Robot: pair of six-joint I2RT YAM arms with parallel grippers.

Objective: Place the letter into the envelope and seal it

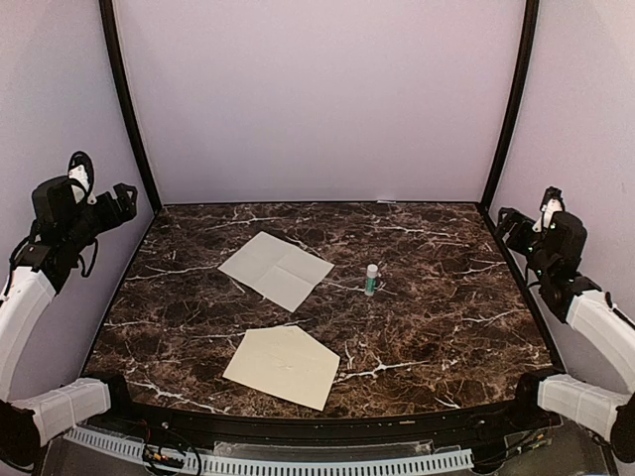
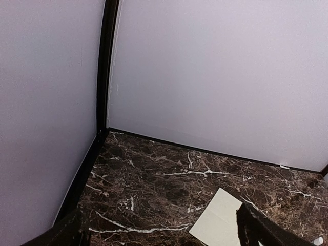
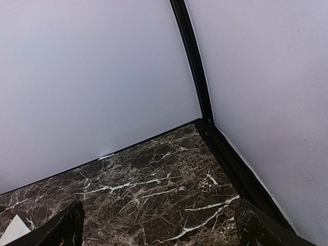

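A white creased sheet, the letter (image 1: 276, 271), lies flat left of the table's middle, turned at an angle. Nearer the front edge rests the cream envelope (image 1: 283, 367), its pointed side toward the letter and apart from it. A small bottle with a white cap and green label, like a glue stick (image 1: 371, 281), stands upright to the letter's right. My left gripper (image 1: 125, 200) hangs at the left side, away from everything; its fingers (image 2: 266, 230) are spread wide. Over at the right side, my right gripper (image 1: 508, 226) is open too, with nothing between its fingers.
Apart from the bottle, the dark marbled table (image 1: 446, 337) is bare on its right half and along the left side. Pale walls with black frame edges (image 1: 503, 119) close it in at the back and sides. A perforated white strip (image 1: 268, 465) runs along the front.
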